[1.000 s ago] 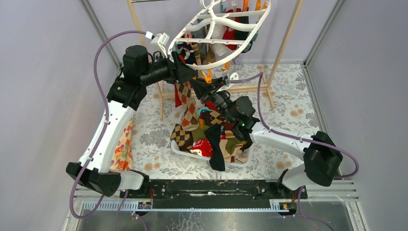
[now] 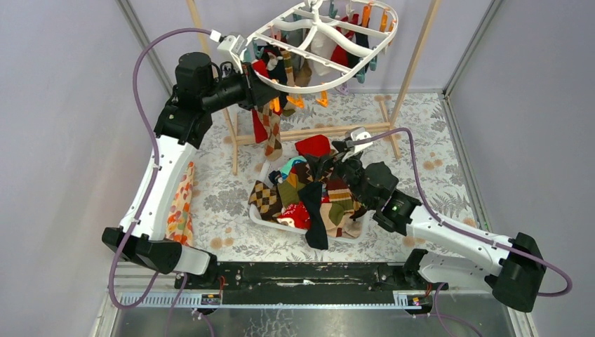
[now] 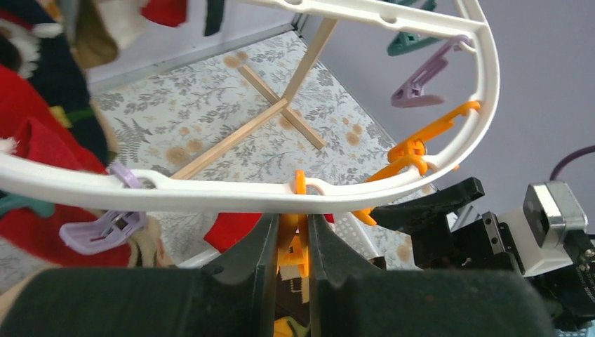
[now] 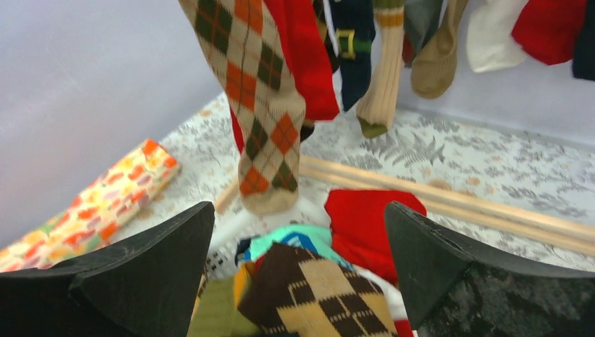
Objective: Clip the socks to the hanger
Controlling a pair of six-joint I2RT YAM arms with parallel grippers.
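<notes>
My left gripper (image 2: 263,88) is at the near rim of the white hanger (image 2: 330,42); in the left wrist view its fingers are shut on an orange clip (image 3: 293,249) at that rim. Socks hang from the hanger, including an argyle sock (image 4: 263,133) and a red one (image 4: 309,56). My right gripper (image 2: 330,154) stands open over the white bin of socks; in the right wrist view a brown argyle sock (image 4: 309,288) lies below, between its fingers in view, not held, with a red sock (image 4: 365,225) just beyond.
The hanger's wooden stand (image 2: 421,56) rises on both sides, its bars crossing the floor behind the bin (image 2: 256,216). An orange-patterned cloth (image 2: 179,207) lies at the left. The patterned floor right of the bin is clear.
My right gripper has moved away from the hanger, rightward and toward the bin. The left gripper and hanger rim have shifted slightly up and left in the top view.
</notes>
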